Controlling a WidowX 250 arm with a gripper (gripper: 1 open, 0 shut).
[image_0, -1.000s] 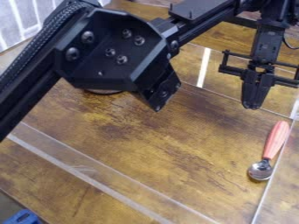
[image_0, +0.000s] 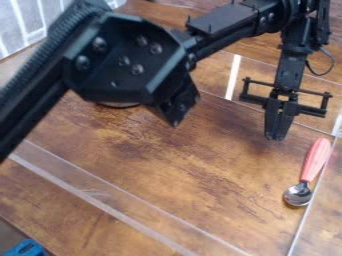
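Observation:
My gripper (image_0: 278, 124) hangs at the right of the camera view above the wooden table, its fingers shut together with nothing visible between them. Below and to the right of it lies a spoon (image_0: 313, 163) with a red handle and a metal bowl pointing toward the front, apart from the fingers.
The arm spans the upper left and partly hides a dark round object (image_0: 118, 104) behind it. A blue item (image_0: 24, 250) sits at the bottom left corner. The middle and lower table (image_0: 160, 190) is clear, crossed by pale tape lines.
The gripper sits a little lower than a second ago. The spoon has not moved.

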